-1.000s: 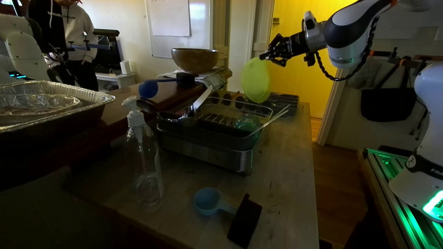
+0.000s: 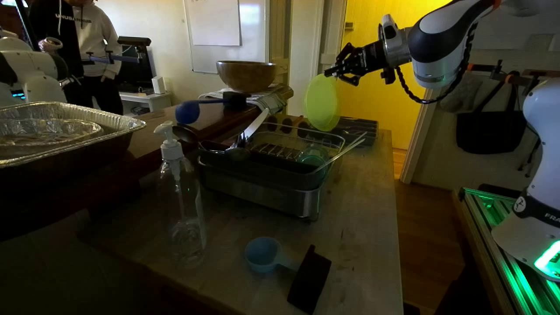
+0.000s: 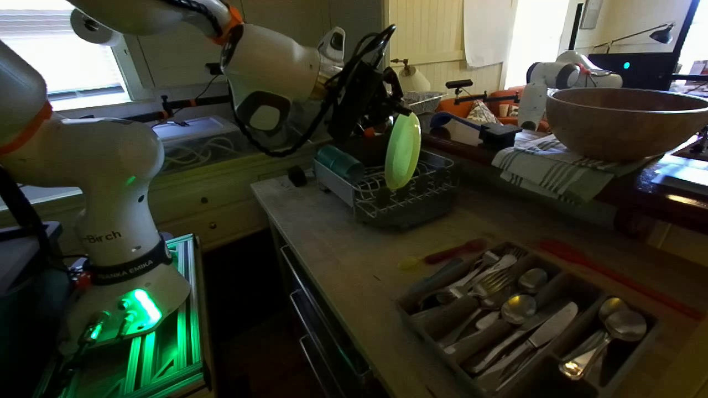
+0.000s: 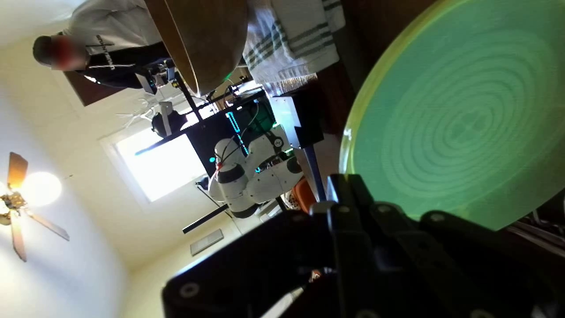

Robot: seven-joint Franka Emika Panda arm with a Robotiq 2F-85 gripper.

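A translucent yellow-green lid or plate (image 2: 322, 103) hangs on edge in the air, its upper rim pinched in my gripper (image 2: 331, 73). In the wrist view the round green face (image 4: 466, 122), with concentric rings, fills the right side, and its near rim meets the shut fingertips. Below the disc stands the metal dish rack (image 3: 435, 162); a clear gap to the rack cannot be judged from these angles. My gripper (image 3: 402, 110) is above the rack's near part in exterior view 2. A teal cup (image 3: 339, 163) lies in the rack.
A clear pump bottle (image 2: 181, 210) and a light-blue scoop (image 2: 262, 254) stand in front of the rack. The cutlery tray (image 3: 425, 331) sits at the counter's other end. A wooden bowl (image 3: 627, 126) rests on the raised ledge. Bare counter (image 2: 362, 210) runs along the robot's side.
My gripper and the green disc have shifted slightly left in exterior view 1, and the disc sits a touch lower. The person and other arm in the background have moved.
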